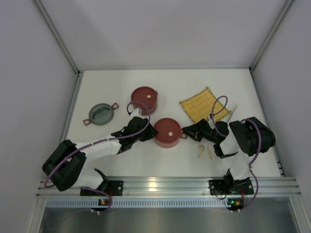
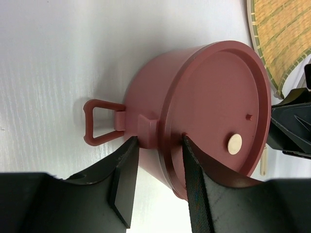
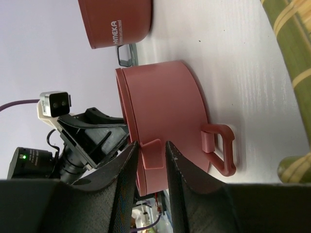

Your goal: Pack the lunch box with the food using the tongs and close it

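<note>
A round red-brown lunch box point(image 1: 167, 132) with its lid on stands mid-table, one arm at each side. My left gripper has its fingers astride the lid rim and a side clip, the lid point(image 2: 218, 107) facing the camera. From the opposite side, my right gripper reaches the box with its fingertips either side of another clip point(image 3: 152, 154). Both fingers stand part open at the clips; whether they grip firmly does not show. A loop handle point(image 2: 103, 122) sticks out below the left fingers, another handle point(image 3: 224, 148) beside the right ones.
A second lidded red-brown pot point(image 1: 145, 99) stands behind the left gripper. At far left lies a grey-green lid point(image 1: 101, 114) with red handles. A yellow woven mat point(image 1: 204, 104) lies back right. A wooden spoon point(image 1: 200, 150) lies at the front right; the front middle is clear.
</note>
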